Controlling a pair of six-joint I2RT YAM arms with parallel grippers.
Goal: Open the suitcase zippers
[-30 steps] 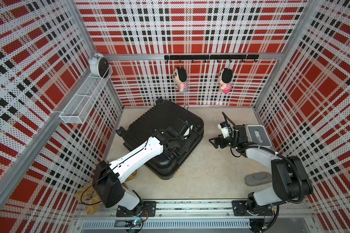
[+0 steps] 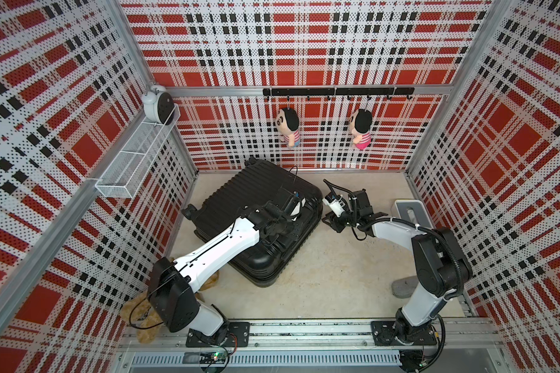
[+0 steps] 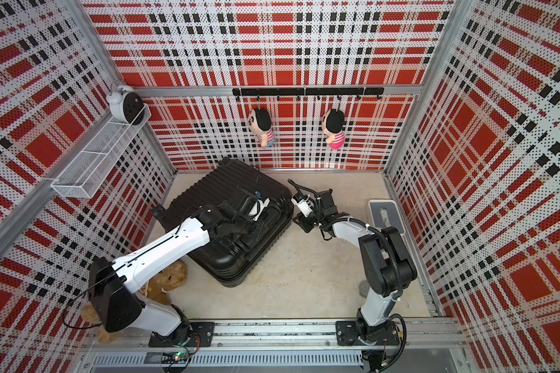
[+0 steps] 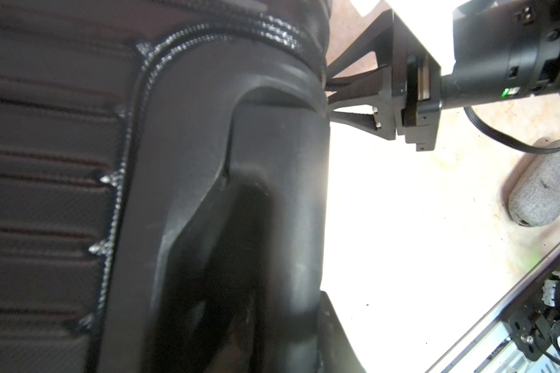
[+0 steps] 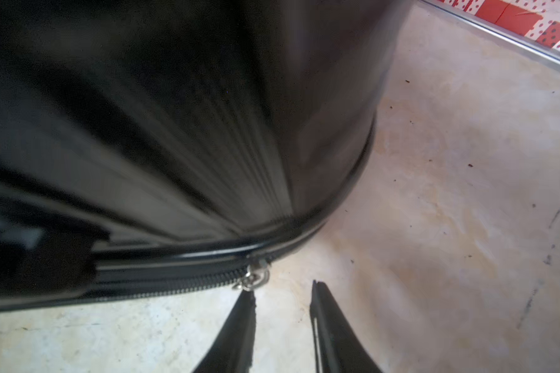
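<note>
A black ribbed suitcase (image 2: 245,186) lies flat, turned at an angle, on the left half of the table. Along its lower side, a dark zipper (image 5: 174,289) runs to a small metal zipper pull (image 5: 254,274) in the right wrist view. My right gripper is beside that side, its fingers slightly apart. Only table shows between them; the pull is just past the left fingertip. Over the suitcase's near-right edge hangs my left gripper (image 2: 287,231), dark against dark. Its fingers cannot be made out there or in the left wrist view.
A grey tray (image 2: 412,212) stands at the far right, with a grey case (image 2: 406,286) nearer the front. A brown plush toy (image 3: 168,278) lies beside the left arm. Bare table (image 2: 317,286) is free in front of and right of the suitcase.
My right arm has moved left, bringing its gripper from open table to the suitcase's right side. The suitcase has shifted very slightly left. The left arm has barely moved.
</note>
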